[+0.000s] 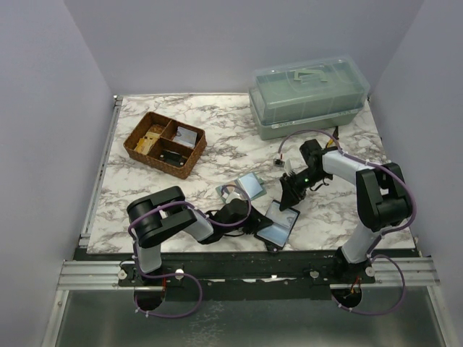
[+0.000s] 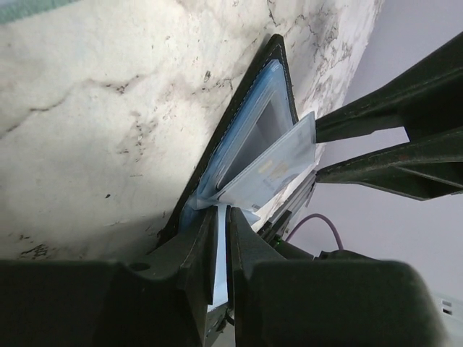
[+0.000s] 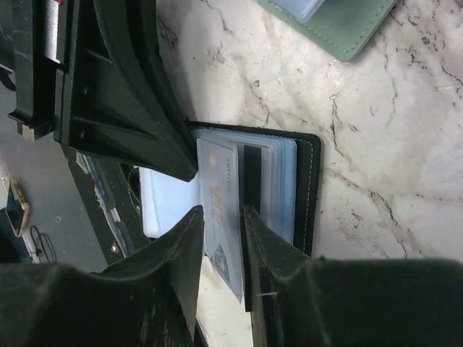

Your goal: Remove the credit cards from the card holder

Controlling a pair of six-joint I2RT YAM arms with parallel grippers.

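Note:
The black card holder (image 1: 275, 228) lies open near the table's front edge, with clear sleeves; in the right wrist view its dark edge (image 3: 310, 188) shows. A white VIP card (image 3: 218, 217) stands out from the sleeves, at the tips of my right gripper, which is part open. My left gripper (image 1: 256, 224) is shut on the holder's clear sleeve at its left side; in the left wrist view the sleeve (image 2: 220, 253) runs between its fingers.
A green card holder (image 1: 242, 186) lies behind. A wicker basket (image 1: 165, 144) is at the back left, stacked clear boxes (image 1: 307, 97) at the back right. The table's front left area is clear.

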